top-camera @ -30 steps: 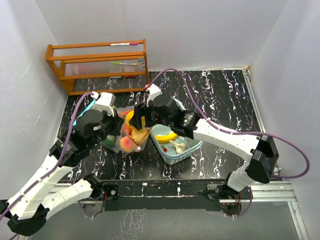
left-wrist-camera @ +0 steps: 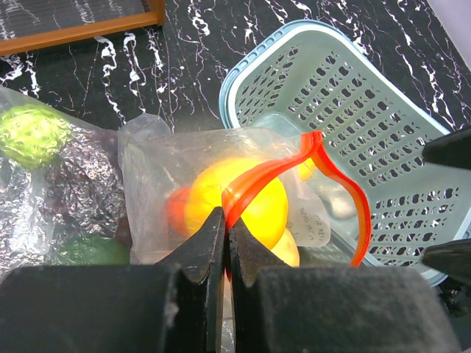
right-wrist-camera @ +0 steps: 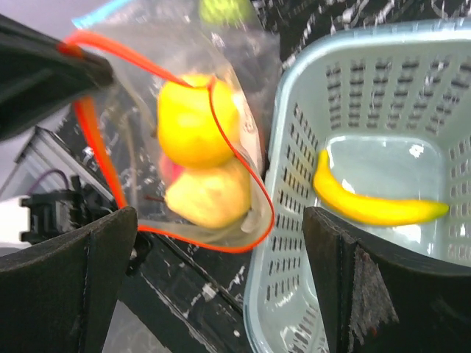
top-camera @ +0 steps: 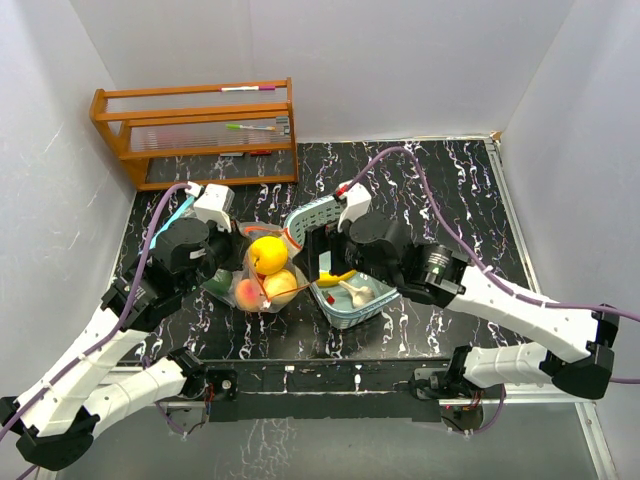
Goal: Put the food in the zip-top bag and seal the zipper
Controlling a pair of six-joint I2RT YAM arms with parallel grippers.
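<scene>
The clear bag (left-wrist-camera: pixel 154 184) with a red zipper rim (right-wrist-camera: pixel 261 184) stands with its mouth open. Inside lie an orange (top-camera: pixel 268 255), a pale yellow round fruit (right-wrist-camera: pixel 210 193) and a peach-coloured fruit (top-camera: pixel 248 293). My left gripper is shut on the zipper rim, which runs into its fingertips. Right of the bag mouth, over the basket's near-left side, my right gripper stands open and empty. A banana (right-wrist-camera: pixel 375 204) and a pale mushroom-shaped item (top-camera: pixel 357 293) lie in the blue-grey basket (left-wrist-camera: pixel 397 95).
Left of the open bag lies another clear bag with green food (left-wrist-camera: pixel 33 136) inside. A wooden rack (top-camera: pixel 200 182) stands at the back left. The basket sits close beside the open bag. Dark marbled table (top-camera: pixel 450 200) is free on the right.
My right gripper has drawn back to the right, from over the bag mouth to above the basket. The orange now shows fully inside the bag. My left gripper stays put.
</scene>
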